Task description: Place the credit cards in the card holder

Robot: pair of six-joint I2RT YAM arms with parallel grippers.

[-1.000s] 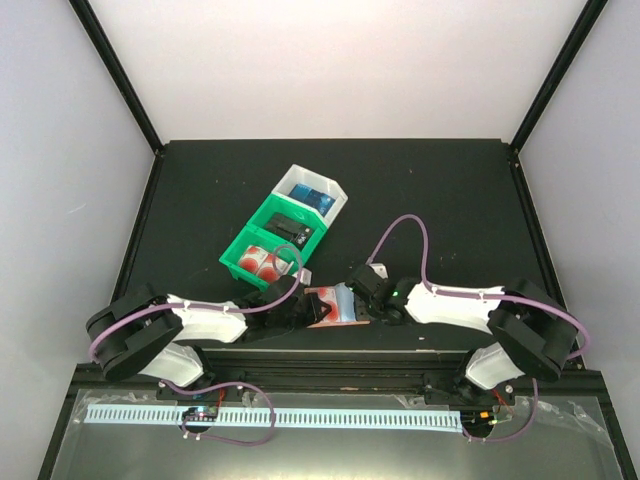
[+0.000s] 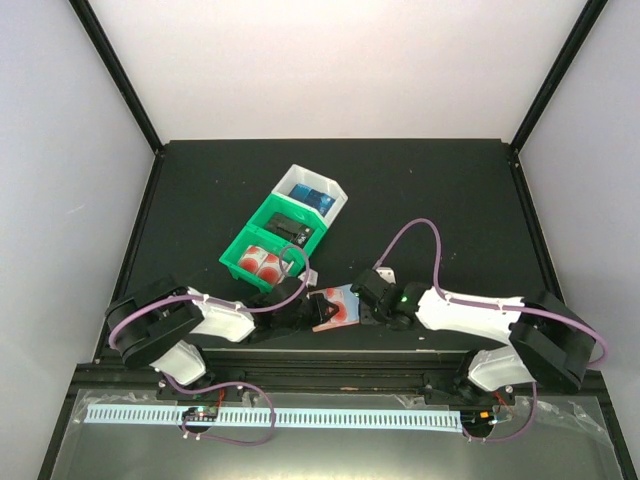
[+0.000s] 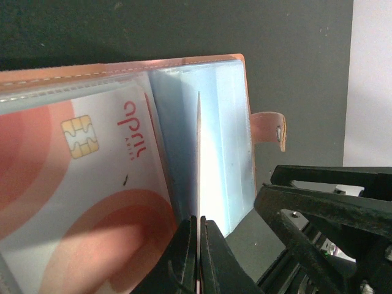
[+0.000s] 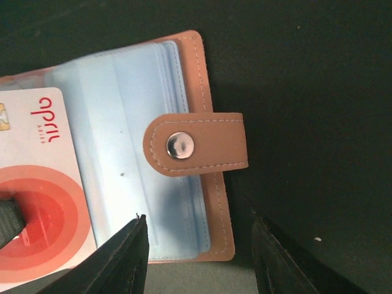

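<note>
The card holder (image 3: 229, 122), brown with clear bluish sleeves, lies open at the front of the table. Its snap strap (image 4: 205, 142) sticks out at the right edge. Inside a sleeve on its left part is a red-and-white card (image 3: 55, 184). My left gripper is shut on a thin card seen edge-on above the sleeves. From the right wrist view, that thin card (image 4: 52, 144) shows its red-and-white face, with a left finger (image 4: 8, 222) against it. My right gripper stands open, its fingers apart over the holder's right edge, holding nothing.
Behind my left arm is a green tray (image 2: 231, 256) with more red-and-white cards (image 2: 262, 263) and dark cards (image 2: 289, 228). A white bin (image 2: 338, 200) with blue cards (image 2: 311, 198) adjoins it. The table's right half is clear at the back.
My left gripper has shifted slightly to the right. The right gripper has also moved a little to the right. The tray and bin stay where they were.
</note>
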